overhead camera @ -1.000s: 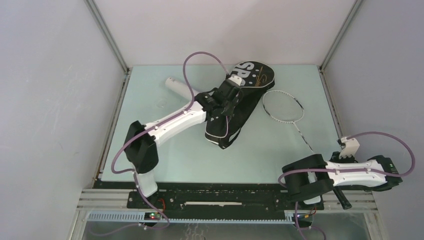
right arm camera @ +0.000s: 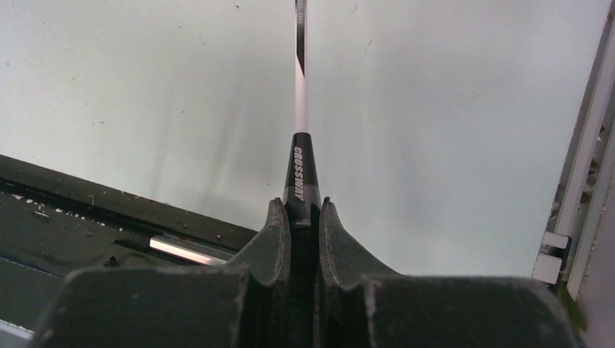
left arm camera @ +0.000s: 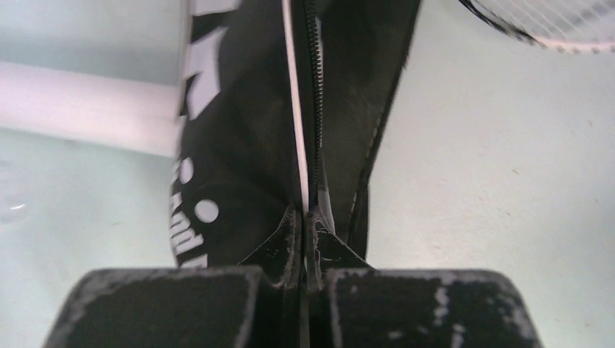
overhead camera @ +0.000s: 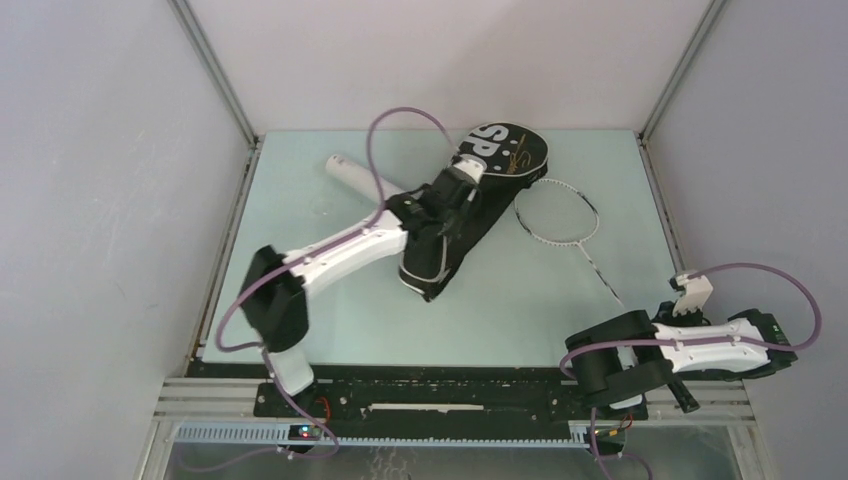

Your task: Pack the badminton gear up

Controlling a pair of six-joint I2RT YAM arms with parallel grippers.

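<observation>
A black racket bag (overhead camera: 510, 150) with white lettering lies slantwise at the back middle of the table. My left gripper is shut on the bag's piped edge beside the zipper (left arm camera: 317, 87), and that side is drawn leftward. In the top view its fingertips are hard to make out against the dark fabric. The white-framed racket (overhead camera: 566, 242) lies to the right of the bag, its head beside the bag's edge. At the front right my right gripper has its fingers closed against both sides of the black handle (right arm camera: 299, 167).
A white tube (overhead camera: 353, 176) lies behind my left arm, partly covered by it and reaching the bag. Blurred at the left of the left wrist view is a small clear object (left arm camera: 13, 204). The table's front middle is free. Walls stand on three sides.
My left gripper moved left, pulling the bag's edge with it; the bag's near end shifted along. The right arm and racket moved slightly left.
</observation>
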